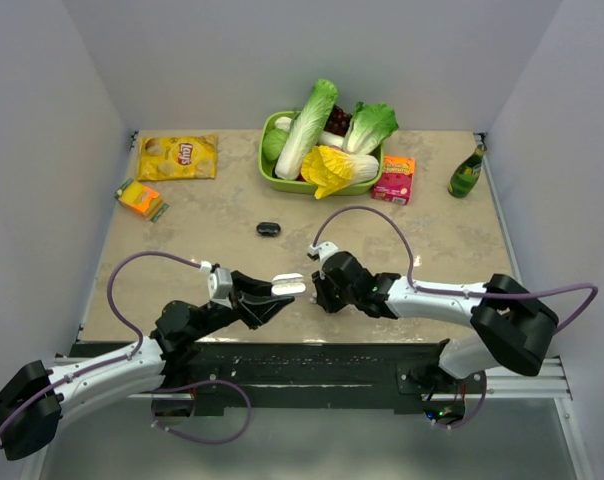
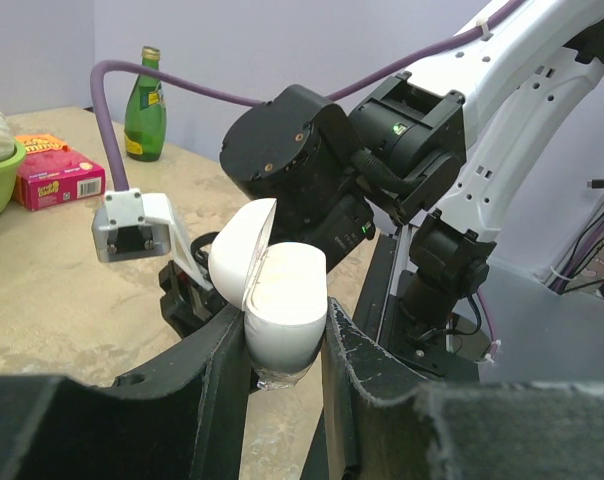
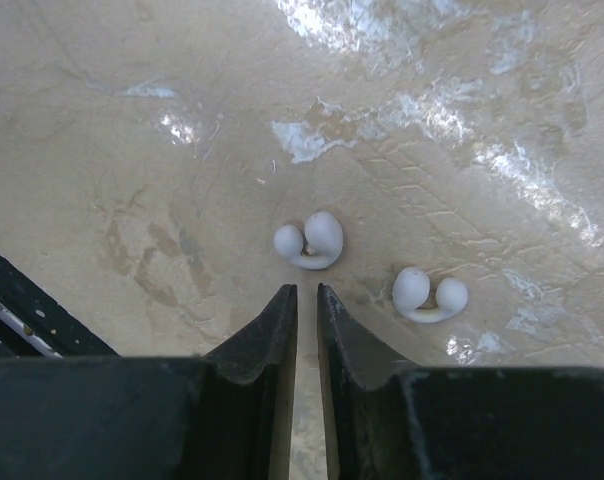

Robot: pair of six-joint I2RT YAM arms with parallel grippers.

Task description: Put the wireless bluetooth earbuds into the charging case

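My left gripper is shut on the white charging case, held upright with its lid tilted open, in the left wrist view. In the right wrist view two white earbuds lie apart on the table, one just beyond my right gripper's fingertips, the other off to the right. My right gripper is shut and points down at the table; no object shows between its fingers.
A black oval object lies mid-table. The green vegetable basket, pink box, bottle, chips bag and orange carton stand toward the back.
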